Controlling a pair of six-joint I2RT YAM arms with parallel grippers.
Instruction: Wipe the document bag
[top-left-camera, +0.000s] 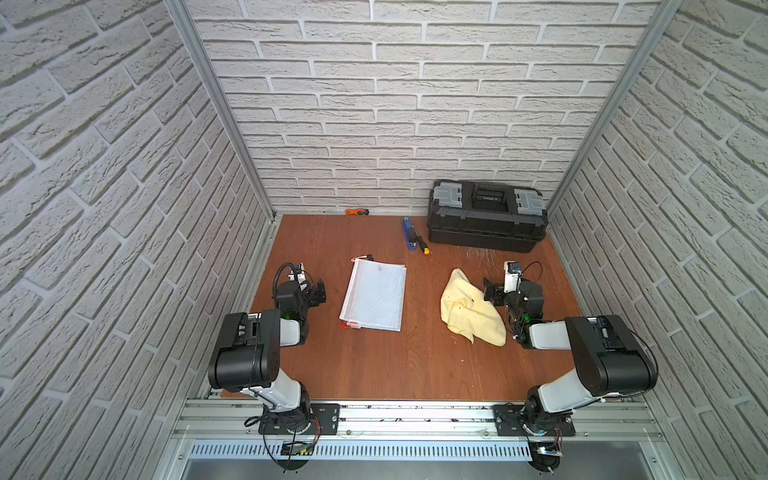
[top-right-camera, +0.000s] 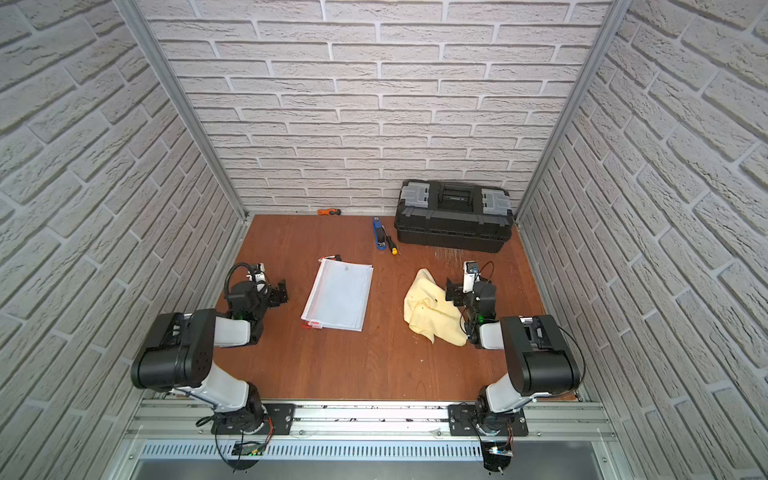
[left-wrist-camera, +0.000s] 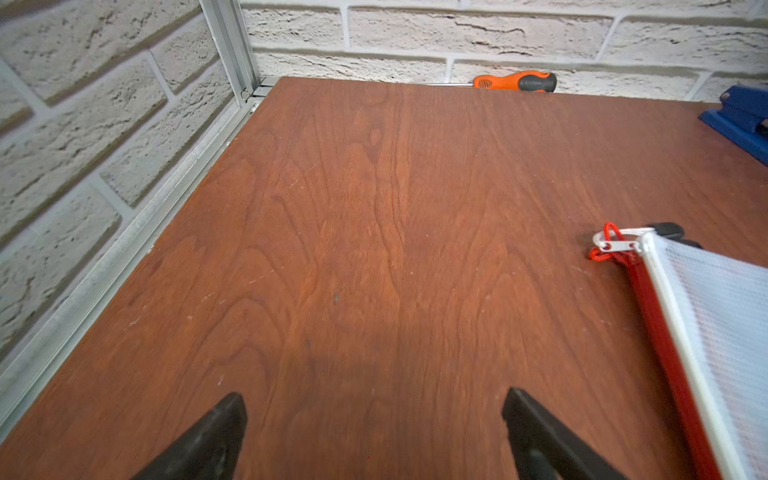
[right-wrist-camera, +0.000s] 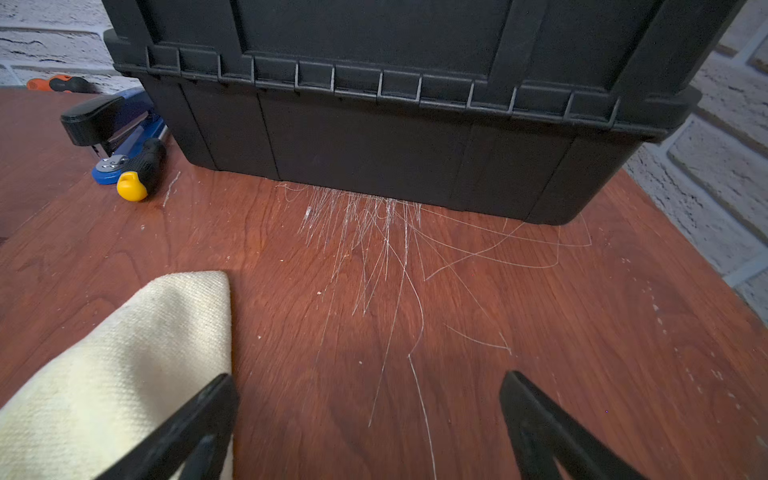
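The white document bag (top-left-camera: 374, 294) with a red zip edge lies flat left of the table's middle. Its red cord and zip pull show at the right of the left wrist view, beside the bag's mesh surface (left-wrist-camera: 724, 312). A crumpled pale yellow cloth (top-left-camera: 470, 310) rests on the right half of the table. My left gripper is open over bare wood, left of the bag. My right gripper stands open too, nothing between its fingers; the cloth (right-wrist-camera: 136, 360) is under and beside its left finger, and contact cannot be made out.
At the back right stands a black toolbox (top-left-camera: 488, 214), thin pale bristles (right-wrist-camera: 384, 232) poking out from under it. A blue stapler (top-left-camera: 409, 233) and a yellow-ended screwdriver (top-left-camera: 423, 246) lie left of it. An orange screwdriver (top-left-camera: 357, 212) is at the back edge. Table between bag and cloth is clear.
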